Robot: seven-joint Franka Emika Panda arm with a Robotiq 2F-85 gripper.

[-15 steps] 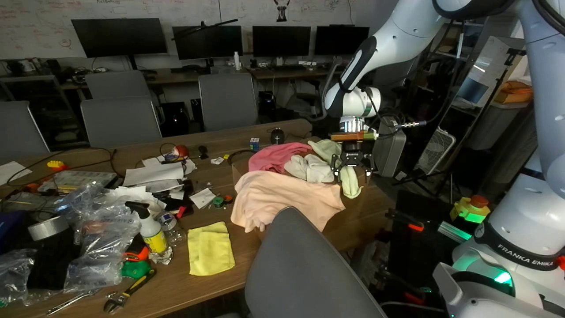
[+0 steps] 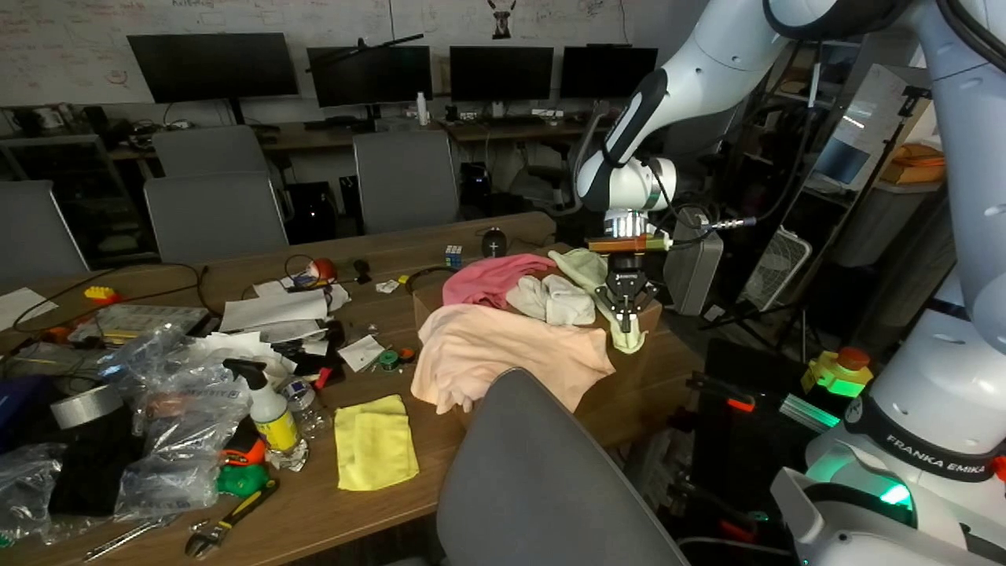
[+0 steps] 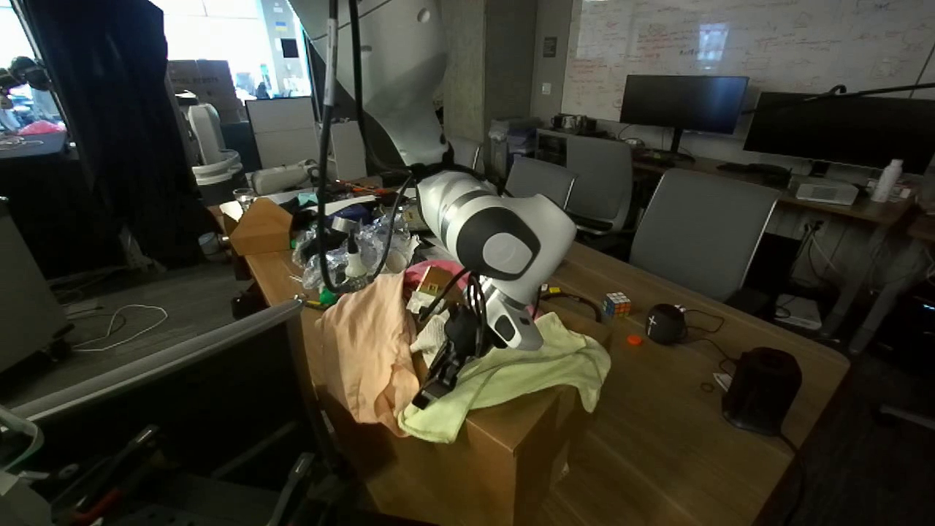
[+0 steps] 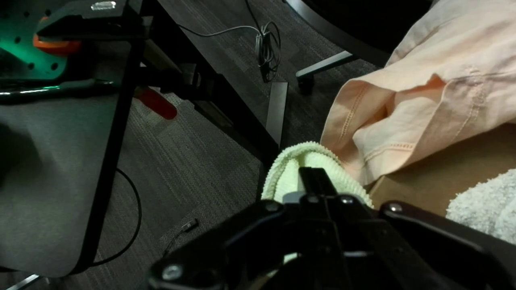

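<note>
A pale green towel (image 3: 543, 364) drapes over the edge of a cardboard box (image 3: 515, 451), one end hanging down outside it. My gripper (image 2: 625, 328) points down at that hanging part, its fingers brought together. In the wrist view the shut fingertips (image 4: 313, 175) overlap the green cloth (image 4: 317, 159); whether a thin fold is pinched between them is hidden. A peach cloth (image 2: 509, 344) hangs over the box's near side. A white cloth (image 2: 558, 300) and a pink one (image 2: 490, 280) lie beside it.
A yellow cloth (image 2: 375, 443) lies flat on the table. Plastic bags, a spray bottle (image 2: 273, 415) and tools clutter the left. A grey chair (image 2: 537, 481) stands close in front. A Rubik's cube (image 3: 617, 304) and a black speaker (image 3: 666, 324) sit behind the box.
The gripper's fingers were spread wide around the hanging green towel a second ago; now they are together. The arm has hardly moved, and the other cloths lie as before.
</note>
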